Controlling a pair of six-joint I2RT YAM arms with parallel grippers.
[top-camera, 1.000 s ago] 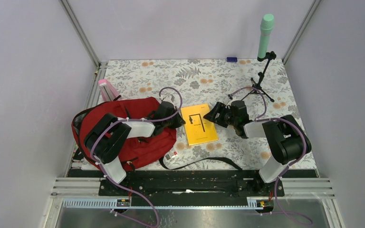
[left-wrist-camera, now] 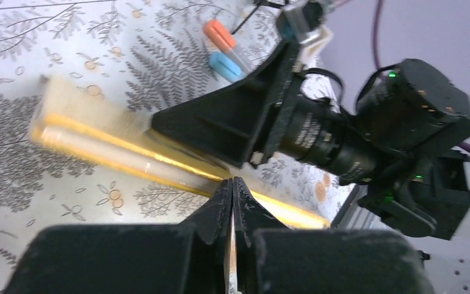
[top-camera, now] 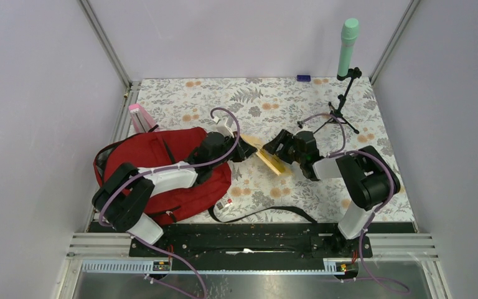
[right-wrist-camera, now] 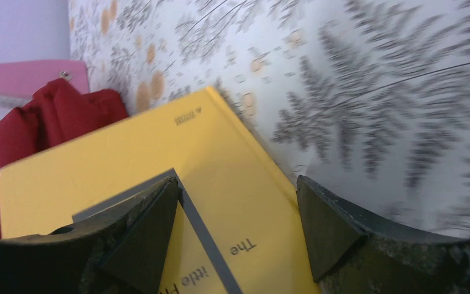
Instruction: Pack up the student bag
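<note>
A yellow book [top-camera: 272, 163] is raised and tilted between my arms in the top view, its narrow side turned upward. Its edge [left-wrist-camera: 110, 147] crosses the left wrist view, where the shut fingertips of my left gripper meet it; nothing shows clearly between them. My right gripper is part open, with one finger [right-wrist-camera: 144, 242] over the cover and the other at the book's edge. Part of the cover, with printed words, fills the lower right wrist view. The red bag [top-camera: 190, 187] lies left of the book, under my left arm.
A pink object [top-camera: 140, 118] stands behind the bag, and its strap [top-camera: 274, 209] curves across the front. A green microphone [top-camera: 347, 43] on a black tripod [top-camera: 342, 103] stands back right, near a small blue item [top-camera: 304, 78]. The back middle of the table is clear.
The book lay flat with its cover up a second ago; it has turned and tipped up toward its edge. My left gripper has moved right against it; the right has shifted slightly left.
</note>
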